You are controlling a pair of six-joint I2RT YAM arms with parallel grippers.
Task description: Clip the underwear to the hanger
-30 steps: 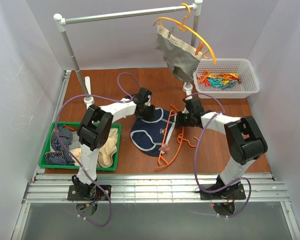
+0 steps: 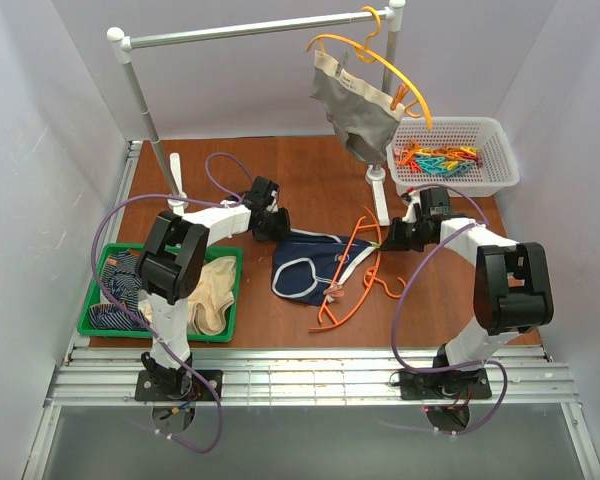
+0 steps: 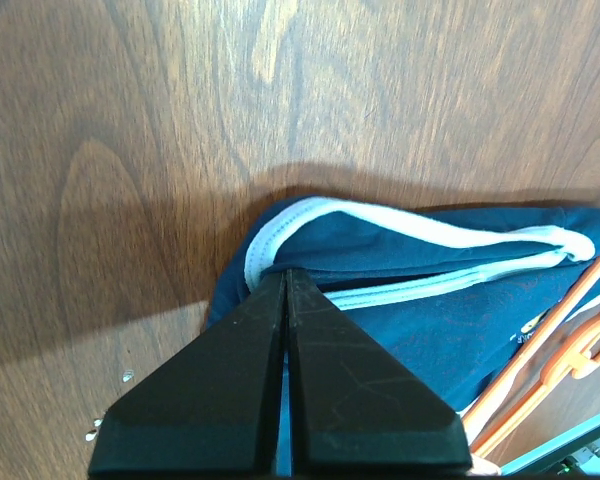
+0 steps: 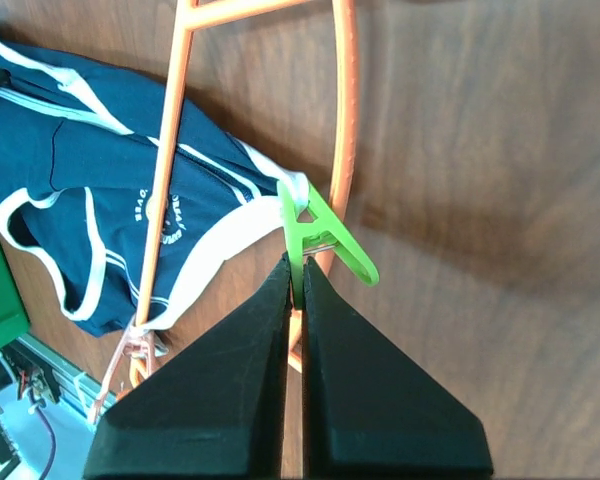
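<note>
Navy underwear with white trim (image 2: 305, 265) lies flat on the table beneath an orange hanger (image 2: 345, 305), a pink clip (image 2: 333, 292) at its lower part. My left gripper is shut at the underwear's left corner, the cloth gathered at its tips. My right gripper is shut on a green clip (image 4: 335, 240), which sits at the underwear's right corner beside the hanger bar.
A green basket of clothes (image 2: 225, 335) is at the left, a white basket of coloured clips (image 2: 495, 150) at the back right. A grey garment (image 2: 355, 110) hangs from the rail (image 2: 240, 30).
My grippers have moved apart, left to the left, right to the right; the underwear has stretched out sideways and the hanger shifted right.
</note>
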